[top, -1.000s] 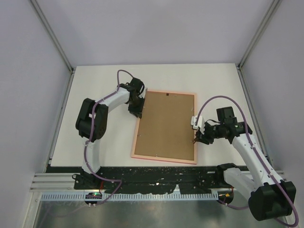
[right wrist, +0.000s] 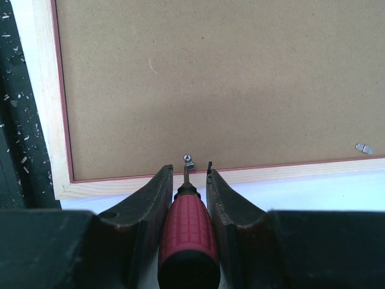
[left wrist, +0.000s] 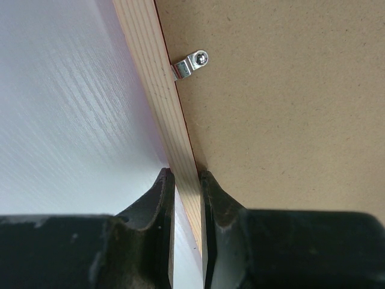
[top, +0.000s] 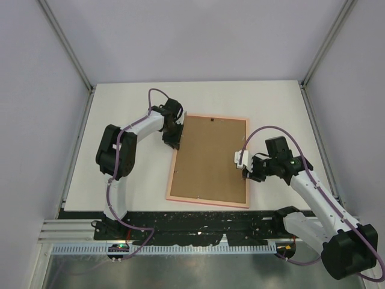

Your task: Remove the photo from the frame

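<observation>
The photo frame (top: 212,159) lies back side up on the white table, its brown backboard (right wrist: 198,90) showing inside a pale wooden rim (right wrist: 120,186). My left gripper is shut on the rim's left side, with a metal clip (left wrist: 191,64) farther up along that edge. At the right side of the frame, my right gripper is shut on a tool with a red handle (right wrist: 188,223). The tool's thin tip appears at a metal clip (right wrist: 189,162) on the backboard's edge; whether they touch is hard to tell. The photo itself is hidden.
Another clip (right wrist: 364,148) sits farther along the same edge. A dark strip (top: 186,226) and a metal rail run along the table's front. The table's far part (top: 198,96) is bare.
My right gripper and arm have shifted a little to the left, farther over the frame's right edge. The left arm and the frame have stayed where they were.
</observation>
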